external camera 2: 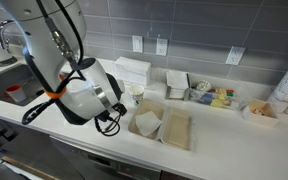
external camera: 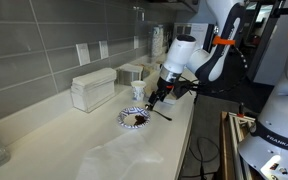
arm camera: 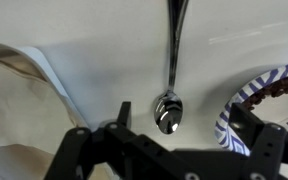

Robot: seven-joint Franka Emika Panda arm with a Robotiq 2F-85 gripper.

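Observation:
Between the two finger tips of my gripper in the wrist view lies a spoon (arm camera: 168,112), its bowl toward me and its dark handle running away to the top edge. The fingers stand wide apart, and nothing is held. To the right is a plate (arm camera: 224,125) with a blue patterned rim and dark brown bits in it. In exterior view 1 the gripper (external camera: 156,100) hangs over the counter just right of that plate (external camera: 124,121). The spoon (external camera: 162,116) shows there as a thin dark line beside it.
A white cup (external camera: 138,90) stands behind the plate, and a white box (external camera: 92,90) sits by the tiled wall. A crumpled whitish sheet (external camera: 119,158) covers part of the front counter. At left in the wrist view is a rounded pale container edge (arm camera: 46,72).

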